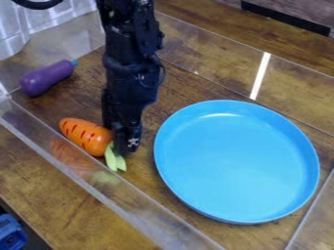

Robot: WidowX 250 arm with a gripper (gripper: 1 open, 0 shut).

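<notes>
My black gripper (120,142) hangs from the top centre of the camera view, its tip low at the right end of an orange toy carrot (81,134), near the carrot's pale green top (115,161). Whether the fingers are open or shut on the carrot is hidden by the dark body of the gripper.
A purple toy eggplant (47,78) lies at the upper left. A large blue plate (235,166) fills the lower right. Clear panels edge the wooden surface, and a blue object (8,232) shows at the bottom-left corner. The upper right is clear.
</notes>
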